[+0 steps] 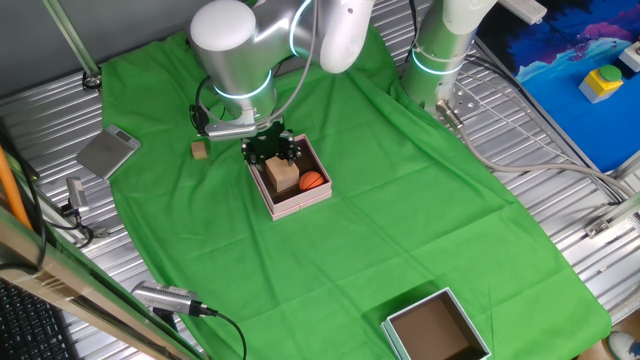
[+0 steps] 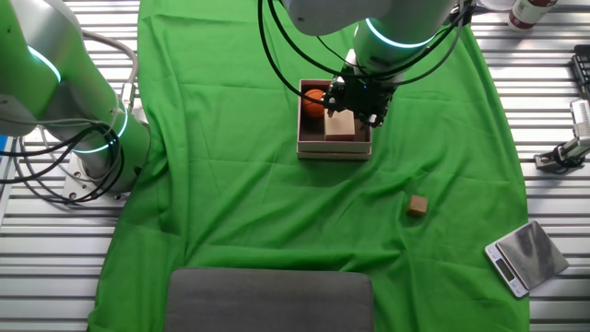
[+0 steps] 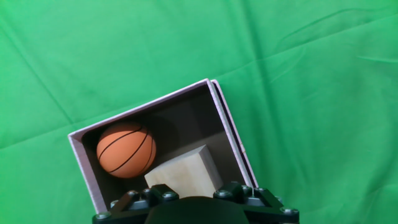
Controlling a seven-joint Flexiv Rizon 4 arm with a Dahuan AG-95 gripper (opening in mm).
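My gripper (image 1: 272,158) is over the back left of a pale pink box (image 1: 301,207), its fingers spread apart. A large pale wooden block (image 1: 284,174) is inside that box, just below and in front of the fingers. In the wrist view the near part of this block (image 3: 186,174) is hidden behind the gripper, so whether the fingers touch it does not show. An orange ball with black lines (image 3: 127,150) lies beside the block in the same box.
A small wooden cube (image 1: 199,150) rests on the green cloth (image 1: 400,200) left of the box. An empty, light-rimmed box (image 1: 437,330) stands near the front edge. A small scale (image 1: 109,152) lies at the left. The base of my own arm (image 1: 440,60) rises at the back right. Mid-cloth is clear.
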